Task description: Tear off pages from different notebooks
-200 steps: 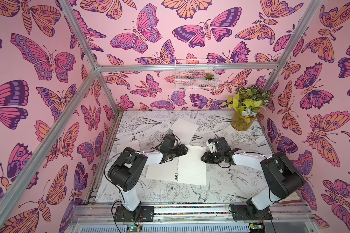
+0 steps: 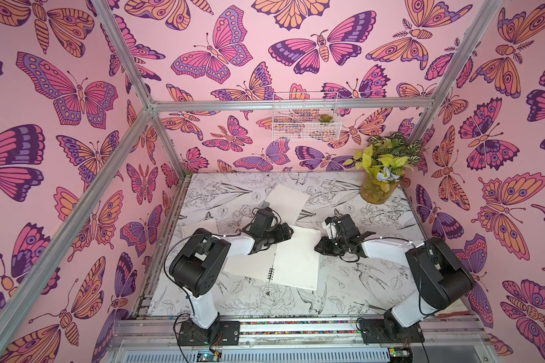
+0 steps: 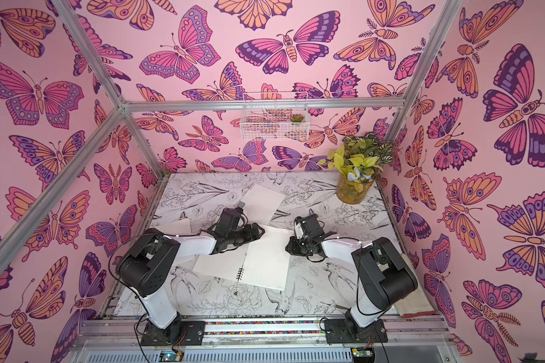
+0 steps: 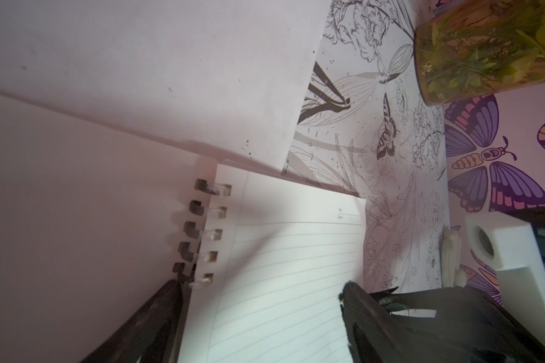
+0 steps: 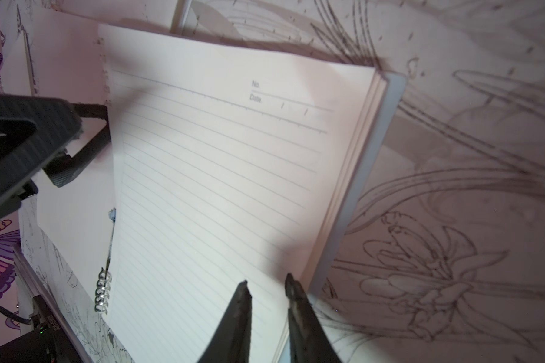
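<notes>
An open spiral notebook with white lined pages [image 2: 297, 266] lies mid-table. Its rings [image 4: 207, 236] run between the left leaf [image 2: 248, 265] and the lined side. Over the notebook's upper part, my left gripper [image 2: 289, 232] has its fingers [image 4: 369, 323] wide apart on either side of the ring-side strip of the lined page; whether they touch paper cannot be told. My right gripper is at the notebook's right edge. Its fingers [image 5: 239, 320] stand part open, a narrow gap between them, with lined paper [image 5: 212, 181] showing behind and no clear grip on a page.
A loose white sheet [image 2: 287, 201] lies behind the notebook, and another paper [image 2: 199, 227] lies to the left. A potted plant [image 2: 378, 188] stands at the back right. Bare patterned table [image 2: 375, 284] extends right of the notebook.
The notebook has shifted slightly left and turned a little since about a second ago. My right gripper sits marginally farther right than a second ago; the left arm looks nearly still.
</notes>
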